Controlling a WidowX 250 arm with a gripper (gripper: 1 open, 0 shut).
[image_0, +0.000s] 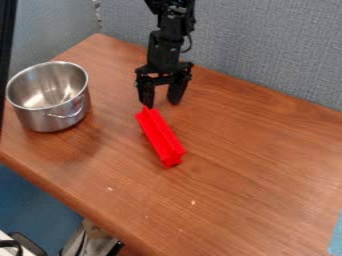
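Observation:
My black gripper (160, 92) hangs open over the back part of the wooden table, its two fingers pointing down, with nothing visible between them. Just in front of it, a long red block (160, 136) lies on the wood, angled from back left to front right. To the left stands a shiny steel pot (48, 92) with small handles, apparently empty.
The wooden table (254, 160) is bare across its right half and front. A grey padded wall (254, 40) runs along the back and left. Cables and equipment show below the table's front left edge.

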